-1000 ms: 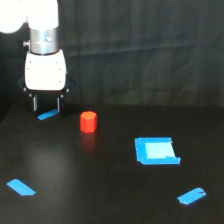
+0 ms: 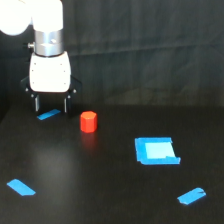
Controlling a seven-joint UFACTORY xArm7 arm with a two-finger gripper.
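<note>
A small red block (image 2: 88, 122) stands upright on the dark table, left of centre. My gripper (image 2: 52, 104) is open above the table, to the left of the block and apart from it. Its dark fingers (image 2: 67, 104) point down on either side of an empty gap. Below and behind that gap shows a blue tape strip (image 2: 48, 114) on the table. On the right lies a white square (image 2: 159, 150) bordered by blue tape, with nothing on it.
More blue tape marks the table: one strip (image 2: 20, 187) at the front left, another (image 2: 191, 196) at the front right. Bare table (image 2: 100, 180) fills the middle and front. A dark curtain (image 2: 150, 50) hangs behind.
My gripper has shifted slightly to the right, and its fingers appear farther apart. The red block and the taped square have not moved.
</note>
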